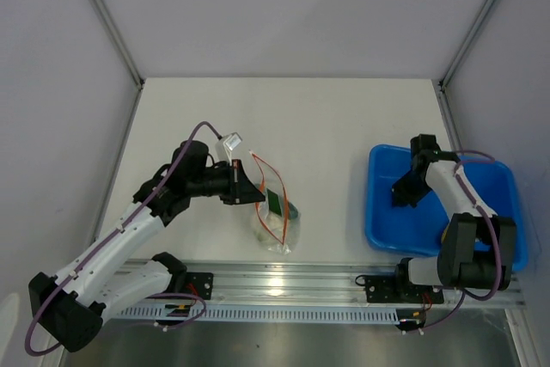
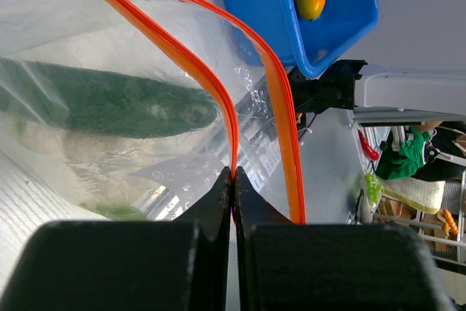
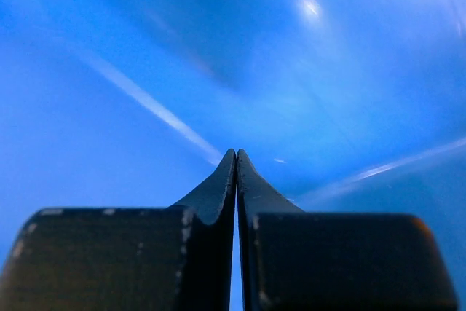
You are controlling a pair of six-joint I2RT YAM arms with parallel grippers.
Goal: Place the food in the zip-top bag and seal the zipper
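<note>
The clear zip top bag (image 1: 277,242) with an orange zipper rim (image 2: 282,118) stands mouth-up on the table. A dark green cucumber (image 2: 109,103) lies inside, with something pale below it. My left gripper is shut on the bag's orange rim. Over at the blue bin (image 1: 404,234), my right gripper is shut with bare fingertips, only bin surface around them. A yellow-orange mango (image 2: 311,1) rests in the bin, outside the right fingers. From the top the right arm hides most of it.
Open white tabletop (image 1: 331,135) separates bag and bin. A metal rail (image 1: 275,272) runs along the table's front edge. The bin's raised walls surround the right gripper.
</note>
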